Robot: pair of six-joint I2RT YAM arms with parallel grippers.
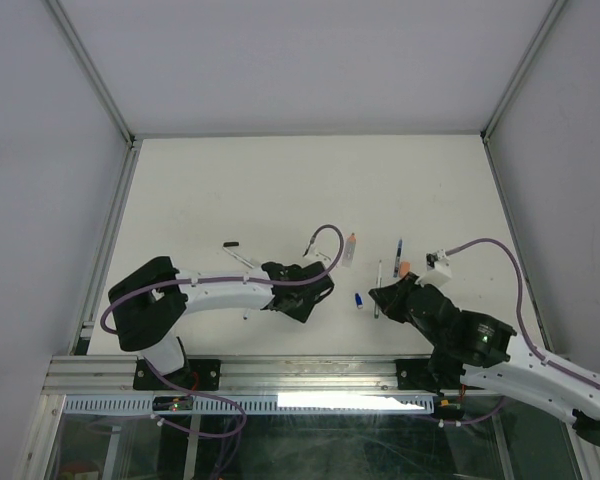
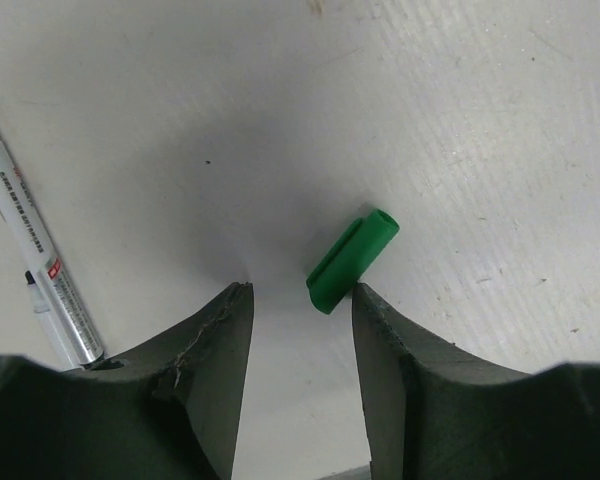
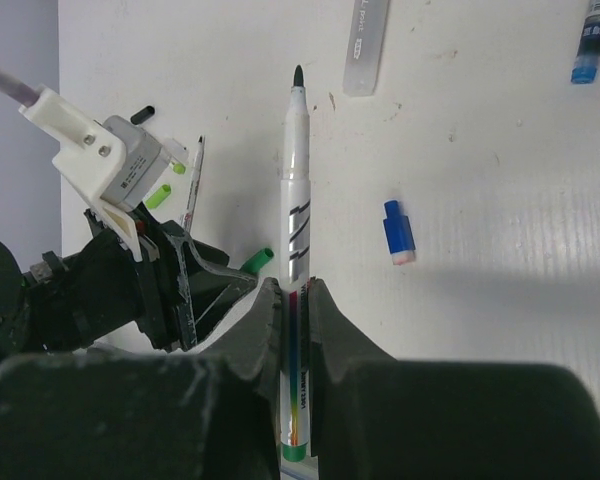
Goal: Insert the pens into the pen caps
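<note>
In the left wrist view a green pen cap lies slanted on the table, its near end by the fingertips of my left gripper. That gripper stands open and holds nothing; whether its right finger touches the cap, I cannot tell. My right gripper is shut on a white pen with a bare dark tip and a green end. In the right wrist view the same green cap shows beside the left gripper's fingers. A blue cap lies on the table left of the held pen.
A white pen lies left of the cap. Between the arms and behind them are an orange-topped marker, a dark blue pen and an orange block. A black cap lies at left. The table's back half is clear.
</note>
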